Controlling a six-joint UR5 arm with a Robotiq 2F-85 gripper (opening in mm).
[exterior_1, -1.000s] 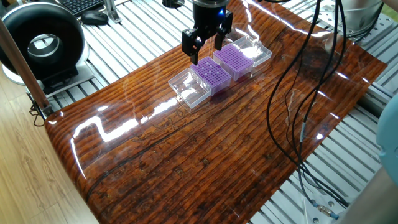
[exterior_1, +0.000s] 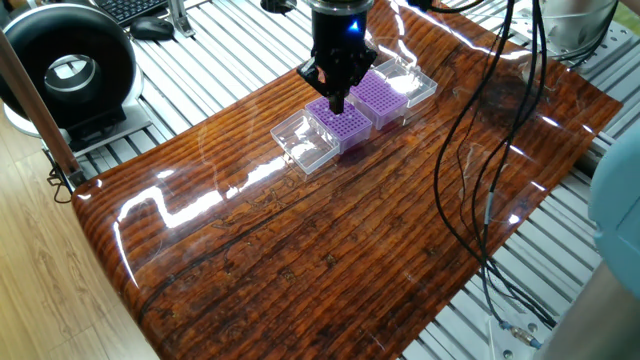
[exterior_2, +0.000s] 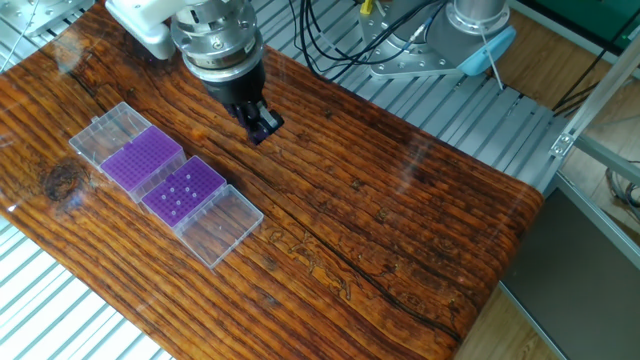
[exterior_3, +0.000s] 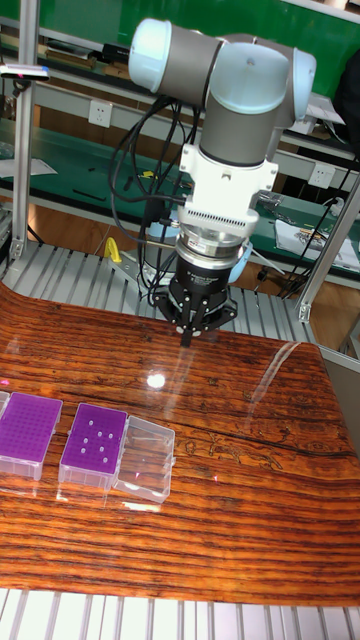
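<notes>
My gripper (exterior_3: 186, 339) points down over the table, its fingertips together; nothing shows between them, though they are small and dark. A purple tube rack (exterior_2: 185, 190) in a clear box holds several small whitish tubes. Beside it stands a second purple rack (exterior_2: 143, 160), in which no tubes can be made out. In exterior view 2 the gripper (exterior_2: 264, 132) hangs above the wood on the arm's side of both racks, apart from them. From exterior view 1, the gripper (exterior_1: 338, 104) overlaps the tube-holding rack (exterior_1: 346, 127) and hides part of it.
Clear open lids (exterior_2: 222, 226) lie flat at the outer ends of the two boxes. Glossy wooden table (exterior_3: 256, 512) is bare on the side past the tube rack's lid. Black cables (exterior_1: 450, 190) hang near the arm.
A second ago the fingers stood apart; now they are together. The gripper also looks turned and slightly shifted in exterior view 1. Racks and lids have stayed in place.
</notes>
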